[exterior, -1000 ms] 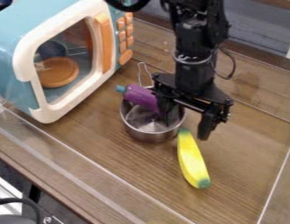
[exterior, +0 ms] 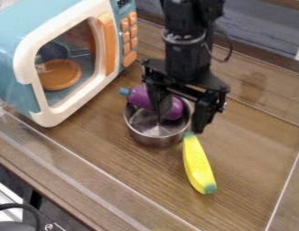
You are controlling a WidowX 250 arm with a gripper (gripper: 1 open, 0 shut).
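My black gripper [exterior: 184, 97] is open above a steel pot [exterior: 156, 135], its fingers reaching down over the pot and its right side. A purple toy eggplant [exterior: 138, 96] with a blue-green tip rests in the pot, partly hidden by the gripper. A yellow toy banana [exterior: 198, 165] with green ends lies on the wooden table in front of the pot, to the right.
A blue-and-white toy microwave [exterior: 37, 36] with a round orange plate inside fills the upper left. The wooden table [exterior: 121, 189] is otherwise clear at the front and right. Dark items sit beyond the lower-left edge.
My gripper has shifted slightly and risen a little over the last second. The eggplant, pot and banana show little or no movement.
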